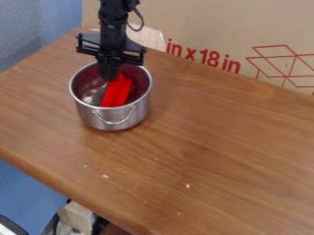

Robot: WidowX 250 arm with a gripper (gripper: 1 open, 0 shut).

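A steel pot (110,116) with a wire handle stands on the wooden table, left of centre. Inside it lies a red elongated object (117,90), next to something pale and small at the left. My black gripper (108,70) reaches down from above into the back of the pot, its fingers close together over the red object's upper end. It looks shut; whether it touches the red object I cannot tell.
A cardboard box with red print (245,50) stands along the back. The table (221,147) is clear to the right and in front. A blue surface (25,184) shows beyond the table's left edge.
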